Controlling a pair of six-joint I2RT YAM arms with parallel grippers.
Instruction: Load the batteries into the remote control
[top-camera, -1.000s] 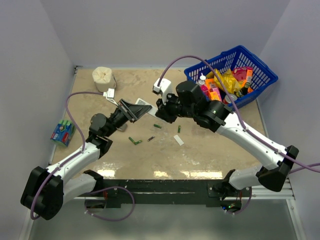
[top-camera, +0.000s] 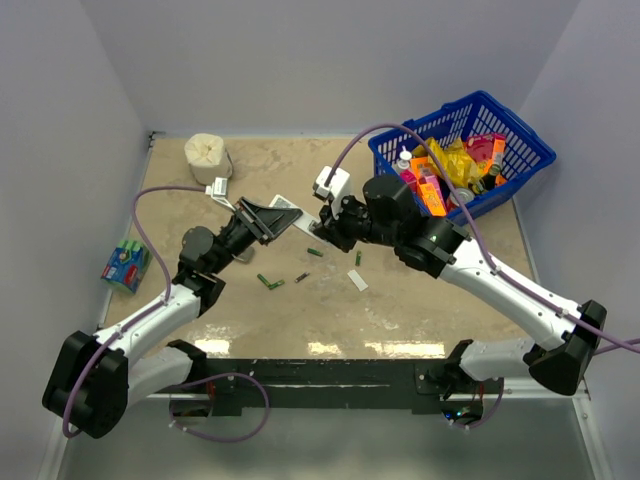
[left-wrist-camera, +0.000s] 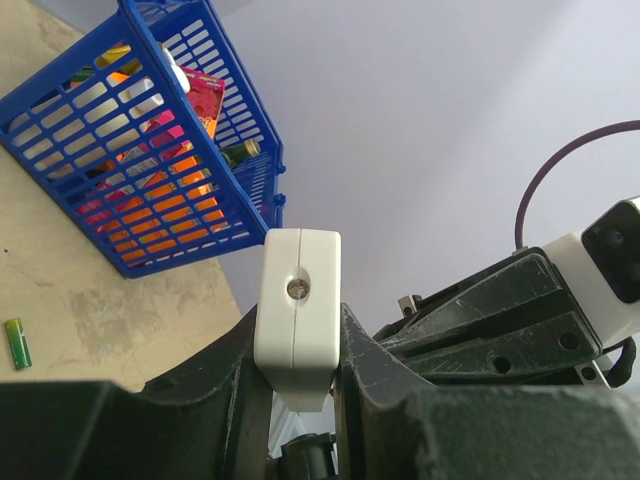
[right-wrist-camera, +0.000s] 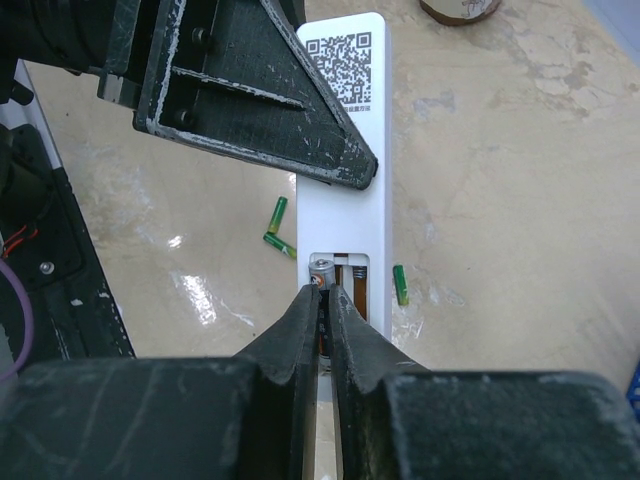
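Note:
The white remote, its battery bay open, is held by my left gripper, shut across it; in the left wrist view it points end-on at the camera. In the right wrist view my right gripper is shut on a battery at the bay, with the battery's silver end showing above the fingertips. Several green batteries (top-camera: 358, 258) lie loose on the table, along with a small white piece (top-camera: 357, 280), perhaps the cover.
A blue basket of packages (top-camera: 522, 152) stands at the back right, a white roll (top-camera: 207, 155) at the back left and a coloured box (top-camera: 125, 265) at the left edge. The front of the tabletop (top-camera: 300, 330) is clear.
The right arm has shifted slightly, its wrist housing a little to the right and down in the top view. The left arm is practically still.

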